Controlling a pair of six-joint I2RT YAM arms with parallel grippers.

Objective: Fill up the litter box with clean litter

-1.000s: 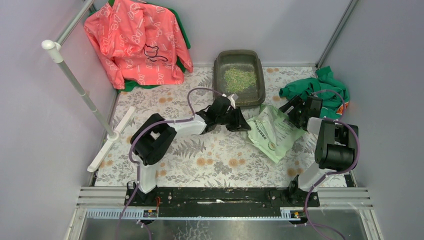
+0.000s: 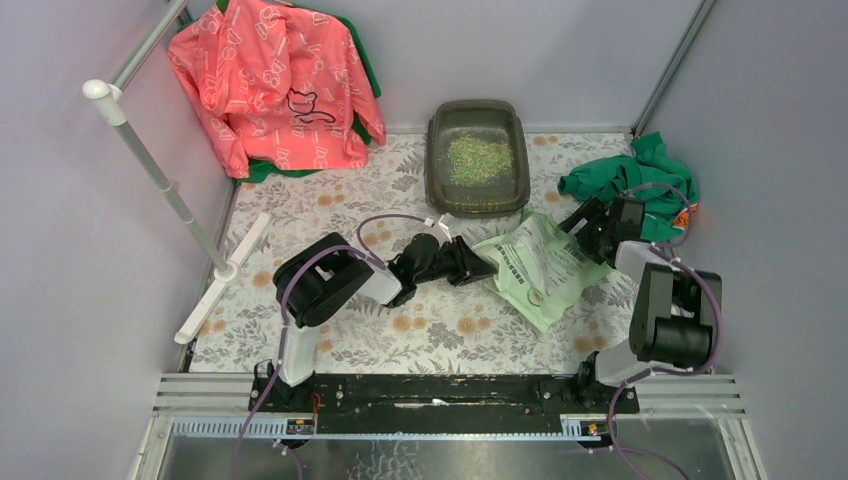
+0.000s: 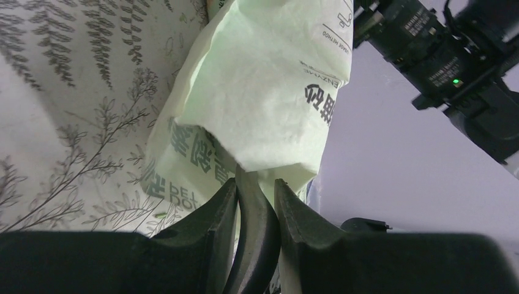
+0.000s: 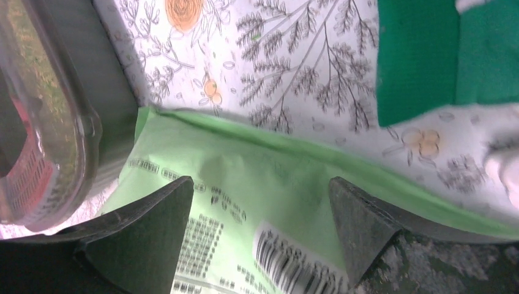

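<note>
The pale green litter bag (image 2: pixel 540 285) lies crumpled in front of the dark litter box (image 2: pixel 477 195), which holds a patch of greenish-yellow granules. My left gripper (image 2: pixel 475 268) is shut on a dark grey handle; in the left wrist view its fingers (image 3: pixel 208 239) hold the handle, which runs into the bag beneath a raised flap. My right gripper (image 2: pixel 585 225) is open over the bag's right part, beside the box; in the right wrist view the bag's printed surface (image 4: pixel 238 171) lies between and below its spread fingers.
Green cloth (image 2: pixel 650 175) lies at the back right. A pink patterned garment (image 2: pixel 275 90) hangs at the back left near a white stand (image 2: pixel 205 300). The table's left front (image 2: pixel 250 345) is mostly clear.
My left gripper has moved down toward the front, drawing the bag's left edge with it. The right arm has shifted slightly, its gripper still over the bag.
</note>
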